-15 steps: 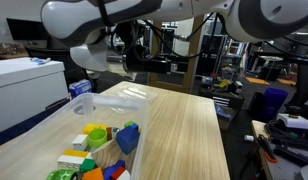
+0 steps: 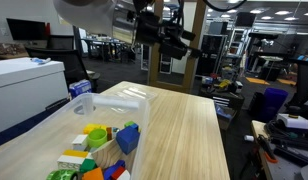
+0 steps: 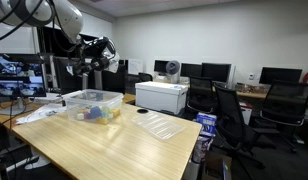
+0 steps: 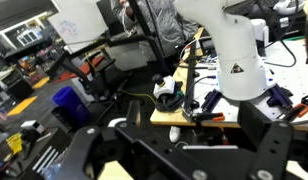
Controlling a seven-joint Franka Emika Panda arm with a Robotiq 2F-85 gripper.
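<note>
A clear plastic bin (image 2: 141,155) stands on the wooden table, with several coloured blocks in it. Among them are a green round piece (image 2: 97,131), a blue block (image 2: 128,138) and a second green piece (image 2: 63,175) near the bottom of exterior view 1. My gripper (image 2: 192,46) is high above the table, apart from the bin and tilted sideways. In exterior view 2 it hangs above the bin (image 3: 93,97) at the left. The wrist view shows dark gripper parts along its lower edge and no block between them; the fingers stand open.
Bare tabletop (image 2: 182,140) stretches to the right of the bin. A flat pale sheet or tray (image 3: 161,124) lies on the table. A white cabinet (image 3: 161,97) stands behind it, and office chairs (image 3: 259,130) are beyond the table.
The arm has risen and shifted to the right in exterior view 1, and the gripper has turned. The bin and its blocks have stayed where they were.
</note>
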